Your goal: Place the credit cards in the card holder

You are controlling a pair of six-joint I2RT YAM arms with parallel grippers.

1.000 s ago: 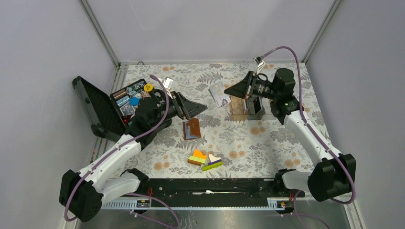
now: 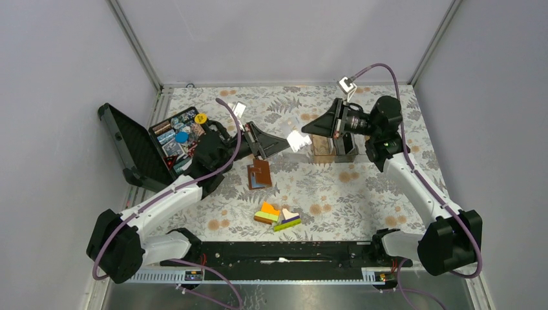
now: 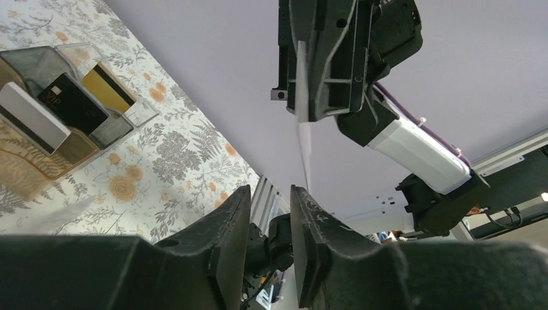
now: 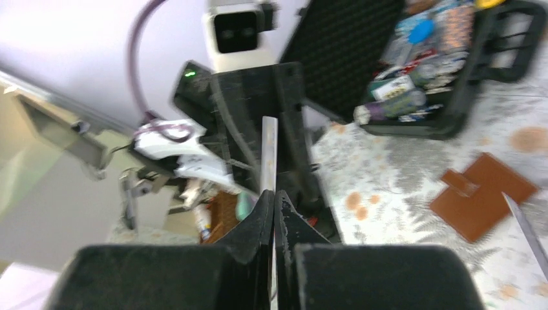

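Note:
A white card (image 2: 298,139) is held upright between my two grippers, edge-on in both wrist views. My left gripper (image 2: 285,143) is slightly open on one side of it, with nothing between its fingers. My right gripper (image 2: 306,129) is shut on the other, the card (image 4: 269,155) rising from its fingertips. The clear card holder (image 3: 136,113), with black VIP, yellow and white cards in its compartments, stands on the table beneath the right arm. A brown leather wallet (image 2: 259,174) lies left of centre.
An open black case (image 2: 132,145) full of items stands at the left. Coloured blocks (image 2: 278,216) lie near the front edge. The front right of the table is clear.
My left gripper has moved right to meet the card at my right gripper. The card's face has turned and looks whiter from above. The right arm has shifted slightly.

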